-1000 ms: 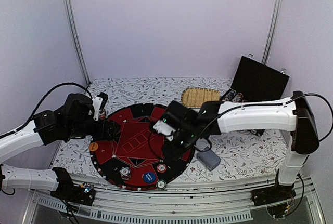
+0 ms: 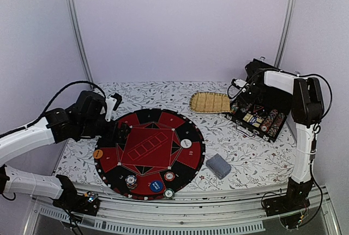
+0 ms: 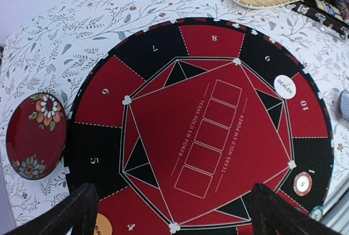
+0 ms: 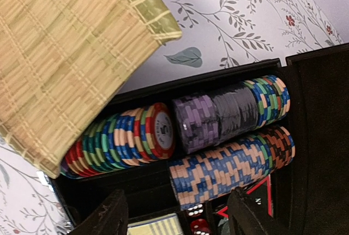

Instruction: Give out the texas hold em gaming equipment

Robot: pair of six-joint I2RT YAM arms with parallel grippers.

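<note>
Over the left part of the round red and black poker mat (image 3: 158, 137) my left gripper hangs open, nothing between its fingers. On the mat lie a white dealer button (image 2: 186, 143), an orange disc (image 2: 98, 154), a blue disc (image 2: 156, 186), a red-edged chip (image 2: 169, 176) and a green-edged chip (image 2: 168, 193). Near its front is a small chip stack (image 2: 131, 180). At the back right, my right gripper stands open above the chip case. Beneath and beyond its fingers are a mixed-colour chip row (image 4: 117, 139), a purple wrapped row (image 4: 215, 115) and a blue-and-peach row (image 4: 221, 167).
A woven basket (image 2: 210, 102) sits against the case's left side, overlapping its corner in the right wrist view. The raised case lid (image 4: 322, 120) stands behind. A grey-blue card deck (image 2: 218, 166) lies right of the mat. A red floral round box (image 3: 37, 137) stands left of it.
My right arm has swung from over the mat's right side to the open case at the back right. The left arm has shifted slightly. The mat's pieces look unmoved.
</note>
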